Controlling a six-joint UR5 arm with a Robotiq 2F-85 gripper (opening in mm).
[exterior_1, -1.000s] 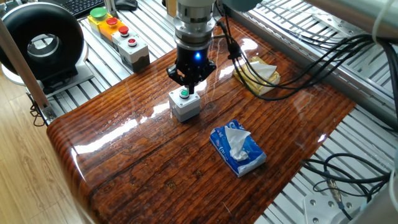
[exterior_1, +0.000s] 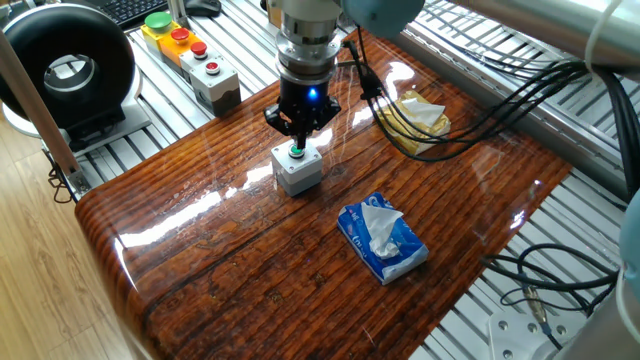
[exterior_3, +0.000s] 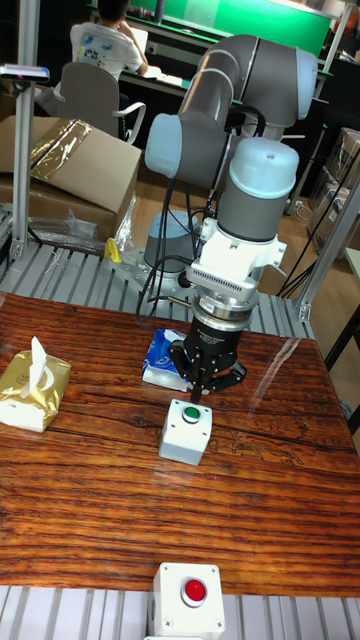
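A small white box with a green button (exterior_1: 297, 152) stands on the glossy wooden table, and it also shows at the table's middle in exterior view 3 as the green-button box (exterior_3: 186, 437). My gripper (exterior_1: 301, 142) points down over the box, its fingers together with nothing visible between them. In exterior view 1 the tips overlap the button's right edge. From the other side, the gripper (exterior_3: 197, 393) appears just behind the button, close above the box top. Whether the tips touch the button cannot be told.
A blue tissue pack (exterior_1: 382, 238) and a gold tissue pack (exterior_1: 415, 122) lie on the table. Off its edge stand boxes with red buttons (exterior_1: 212, 80). Black cables (exterior_1: 490, 125) loop beside the arm. The table's near left is bare.
Over the last second my gripper has shifted slightly left in exterior view 1, bringing its tips closer to the green button. The box and tissue packs have stayed put.
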